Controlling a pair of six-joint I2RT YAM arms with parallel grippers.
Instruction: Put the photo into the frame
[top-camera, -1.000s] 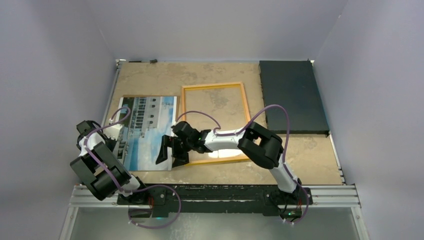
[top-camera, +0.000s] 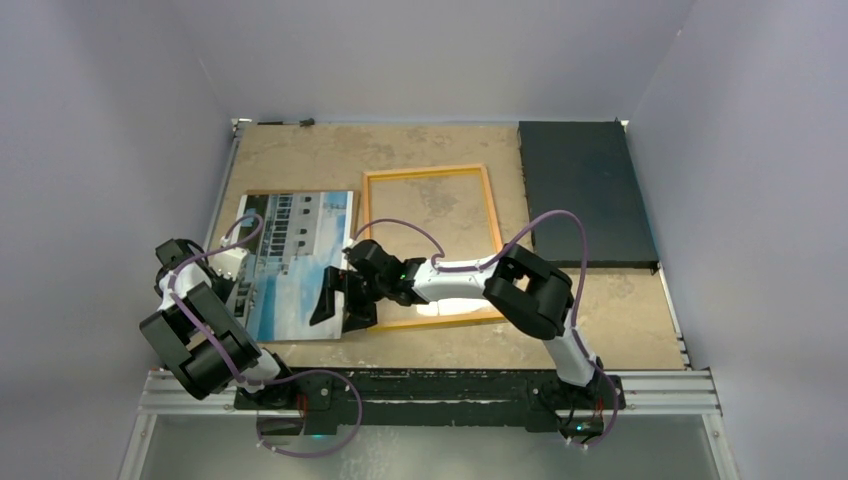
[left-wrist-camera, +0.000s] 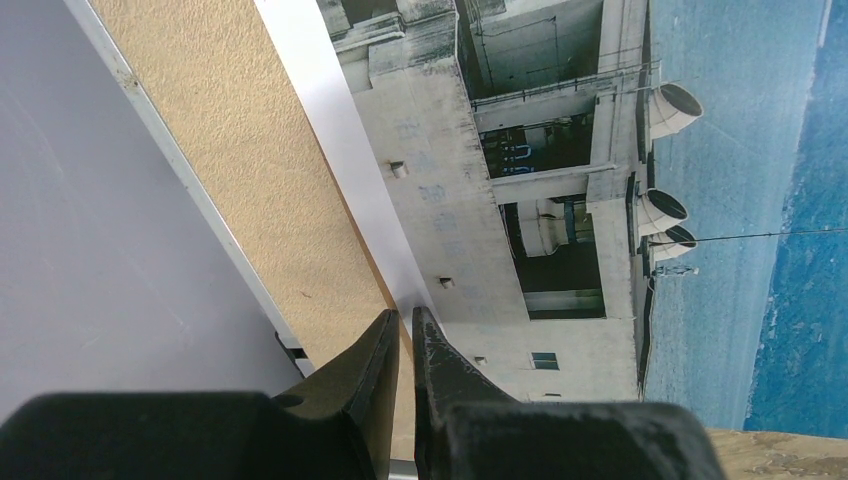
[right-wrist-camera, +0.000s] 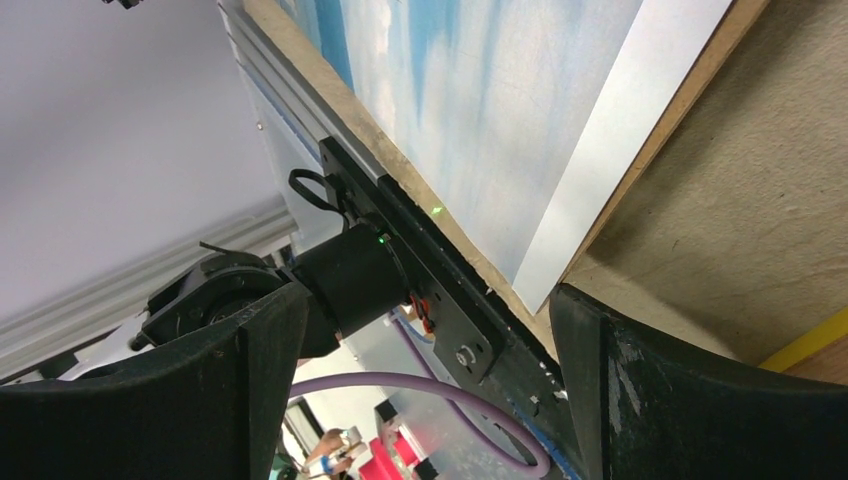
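Note:
The photo (top-camera: 310, 265), a white-bordered print of a building and blue sky, lies at the left of the table over a thin brown board (right-wrist-camera: 650, 150). At its left border my left gripper is shut on the edge, the fingertips pinching the white margin. My right gripper stands open over the photo's near right corner, which shows between its fingers beside the right-hand one. No grip on the photo shows there. To the right lies the empty wooden frame (top-camera: 428, 172), its near left part hidden under my right arm.
A large dark panel (top-camera: 585, 195) occupies the table's right side. Bare table (top-camera: 310, 155) stretches behind the photo and frame. Walls enclose the left, back and right; a black rail (top-camera: 440, 385) runs along the front.
Very little differs. My right forearm has shifted slightly to the right near the elbow, and the photo's near right corner sits a hair farther back. My left arm is practically still.

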